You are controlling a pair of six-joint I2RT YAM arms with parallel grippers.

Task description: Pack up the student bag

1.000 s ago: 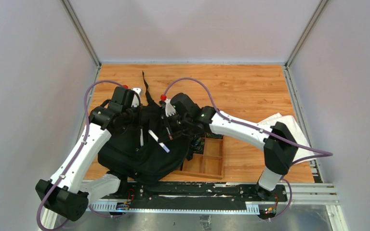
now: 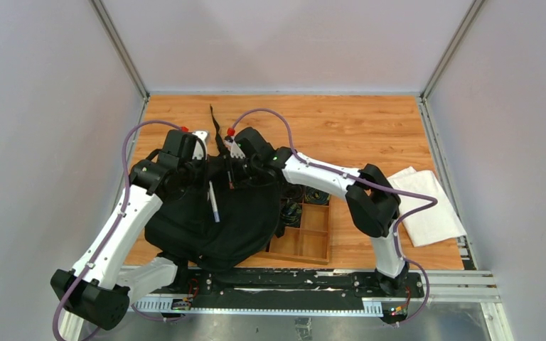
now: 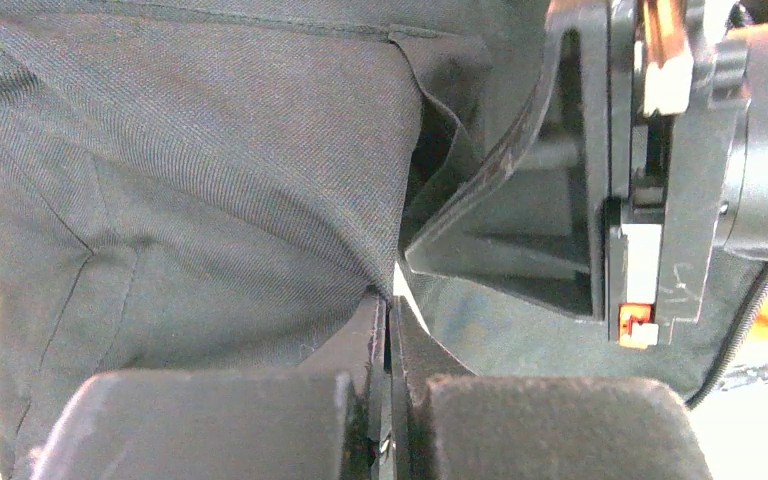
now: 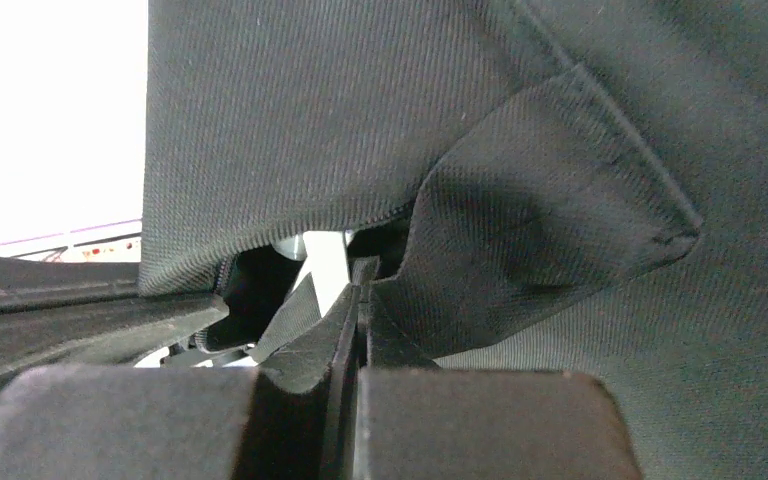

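The black bag (image 2: 206,234) fills the left of the table. In the top view a white marker with a blue end (image 2: 214,202) shows against it, near both grippers. My left gripper is shut at a fold of fabric, with a white strip partly visible behind its fingertips. My right gripper is shut on a black fabric edge at the opening of a pocket (image 4: 520,220), a white object inside partly hidden by fabric. The right gripper body fills the right of the left wrist view.
A wooden compartment tray (image 2: 315,241) with coiled cables in some cells lies partly behind the bag. Folded white cloths (image 2: 430,220) lie at the right. The back of the table is mostly clear.
My right gripper has moved left and up toward the left one. The marker in the top view has swung from diagonal to nearly upright. The left arm is almost still.
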